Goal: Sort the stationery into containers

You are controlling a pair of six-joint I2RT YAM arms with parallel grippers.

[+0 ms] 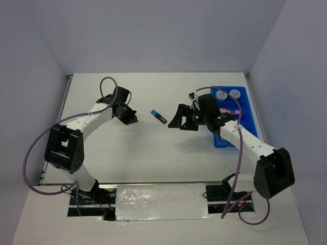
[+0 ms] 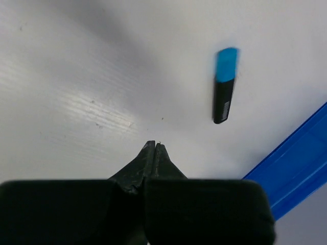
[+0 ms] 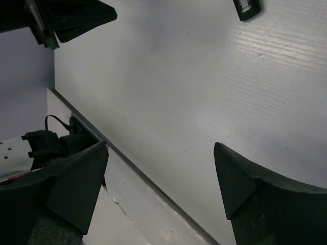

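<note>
A black highlighter with a blue end (image 1: 159, 117) lies on the table between the two arms. My left gripper (image 1: 135, 119) is to its left, and in the left wrist view its fingertips meet with nothing between them. There the highlighter (image 2: 225, 86) is ahead and to the right, clear of the fingers. To the right of the highlighter, my right gripper (image 1: 180, 120) stands open and empty. Only the black tip of the highlighter (image 3: 247, 8) enters the right wrist view, at its top edge.
Beyond the right gripper stands a blue divided container (image 1: 249, 109) holding white round items (image 1: 234, 94) and red pieces. My right arm covers part of it. The table's front is bare.
</note>
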